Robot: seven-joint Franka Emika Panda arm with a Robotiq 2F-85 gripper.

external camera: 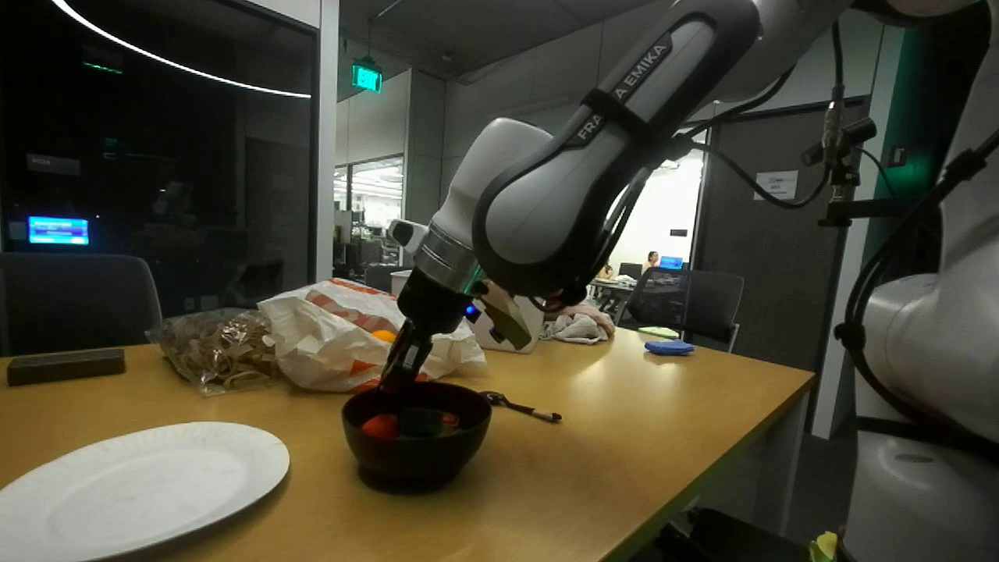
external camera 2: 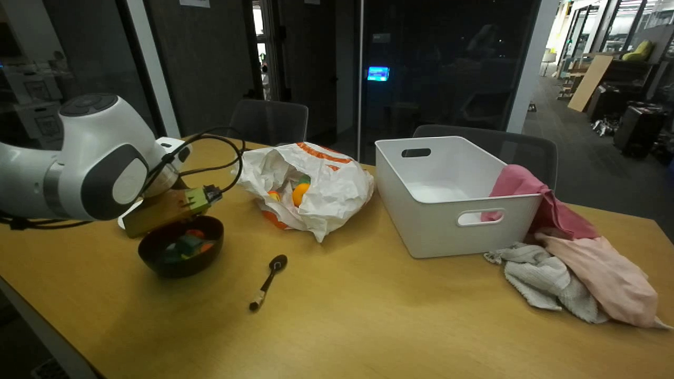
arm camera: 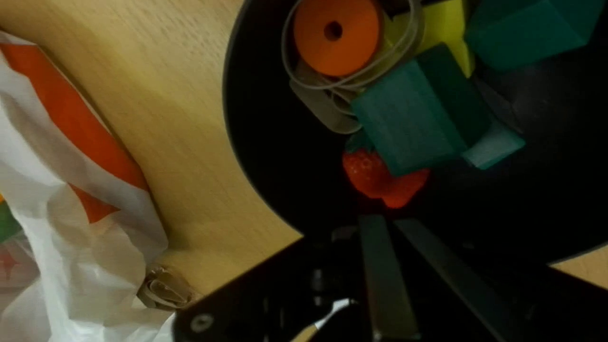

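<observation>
A dark bowl [external camera: 417, 459] stands on the table with several small things inside. In the wrist view these include a red toy strawberry [arm camera: 373, 174], a teal block [arm camera: 407, 117], a second teal block [arm camera: 527, 28], an orange disc [arm camera: 336, 35] and a yellow piece [arm camera: 447, 28]. My gripper is shut, its fingers [arm camera: 380, 268] close together and pointing at the bowl's inside. Their tips are just beside the strawberry. The narrow dark gap between them hides whether anything is there. From outside, my gripper [external camera: 398, 382] appears at the bowl's far rim.
Near the bowl lie a white plastic bag [external camera 2: 338, 189] with colourful things in it and a dark spoon [external camera 2: 270, 281]. A white paper plate [external camera: 140, 482], a white bin [external camera 2: 436, 227] and cloths [external camera 2: 556, 278] are farther off. Bare table lies right of the spoon.
</observation>
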